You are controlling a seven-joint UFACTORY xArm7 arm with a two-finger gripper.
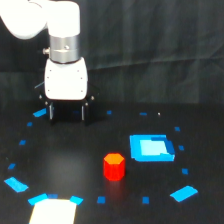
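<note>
A bright red block [114, 167], six-sided from above, rests on the dark table in the lower middle of the camera view. My gripper [66, 112] hangs to the upper left of it, over the back left of the table. Its two fingers are spread wide, and nothing shows between them. To the right, a blue-bordered square [172, 151] with a whitish middle lies on the table. Whether this is a shallow tray or a flat marking, I cannot tell.
A pale square [52, 212] is partly cut off by the bottom edge at left. Blue tape strips [184, 193] and several small blue marks lie around the table. Bare dark surface separates the red block from the blue square. A dark curtain [150, 50] hangs behind.
</note>
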